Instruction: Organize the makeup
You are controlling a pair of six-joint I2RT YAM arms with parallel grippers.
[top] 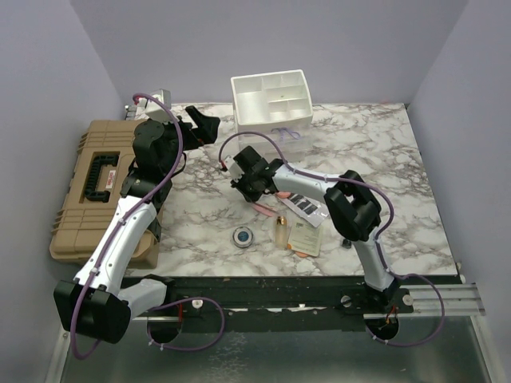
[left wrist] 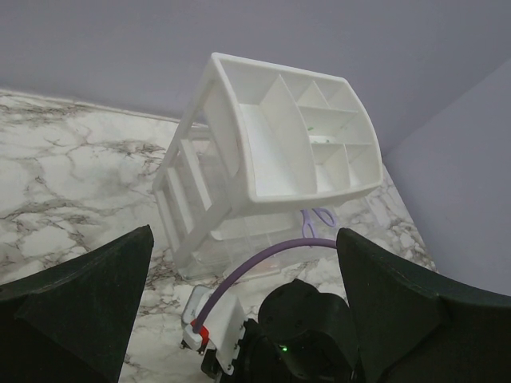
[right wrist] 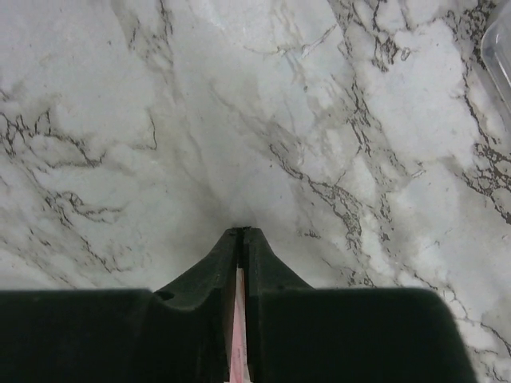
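My right gripper (top: 249,196) is low over the marble, its fingertips nearly together around the end of a slim pink item (top: 263,209), visible between the fingers in the right wrist view. My left gripper (top: 206,126) is raised at the left, open and empty. The white organizer (left wrist: 279,152), with divided top compartments and clear lower parts holding purple scissors (left wrist: 318,223), stands at the back. On the table lie a round blue-centred compact (top: 243,236), a gold-capped bottle (top: 281,229), a cream palette (top: 304,239) and a white sheet (top: 311,211) with dark swatches.
A tan hard case (top: 88,215) occupies the left. A small dark item (top: 346,243) lies beside my right arm. The marble at the far right and front left is mostly clear.
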